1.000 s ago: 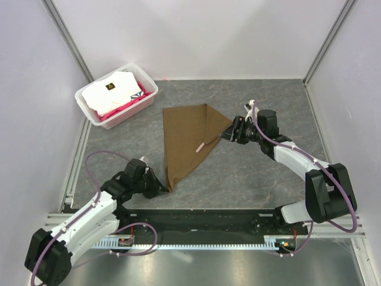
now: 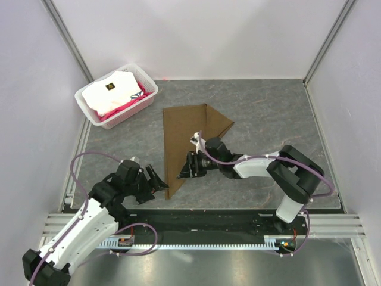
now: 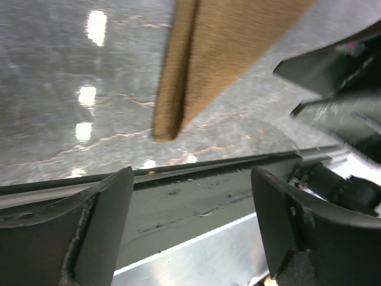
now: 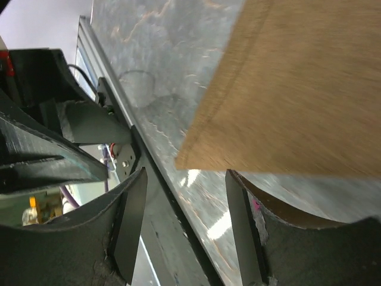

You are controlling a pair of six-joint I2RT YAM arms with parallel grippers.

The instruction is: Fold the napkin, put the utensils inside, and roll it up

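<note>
The brown napkin (image 2: pixel 178 125) lies on the grey table, a flap folded at its upper right; its near end narrows to a rolled or creased tip, seen in the left wrist view (image 3: pixel 169 119). My left gripper (image 2: pixel 156 183) hovers beside that tip at the near left, open with nothing between its fingers. My right gripper (image 2: pixel 189 167) stands open over the napkin's lower part, close to the left one; in its wrist view the napkin's corner (image 4: pixel 202 149) lies just beyond the fingertips. It hides part of the napkin.
A white basket (image 2: pixel 143 107) with folded cloths stands at the back left. The table's front edge runs just below both grippers. The right side of the table (image 2: pixel 274 107) is bare.
My right gripper has swept left and down from the flap to the napkin's near end. My left gripper has opened and let the near tip lie.
</note>
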